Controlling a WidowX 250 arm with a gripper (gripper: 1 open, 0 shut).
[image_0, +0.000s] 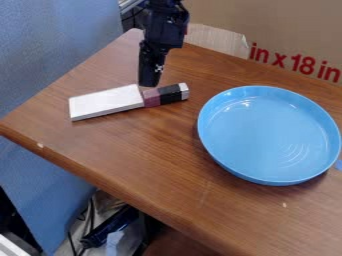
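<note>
My black gripper (151, 72) hangs over the back left of the wooden table, just above a long flat white bar (104, 103) with a pinkish and dark end. The bar lies slantwise on the table. Whether the fingers are open or shut is hard to make out. A light blue round plate (267, 135) lies on the right, apart from the bar.
The table (147, 190) is clear at the front and left. A cardboard box (287, 30) with red lettering stands behind it. A blue-grey padded surface (40, 70) borders the left edge, and dark clutter lies below at lower left.
</note>
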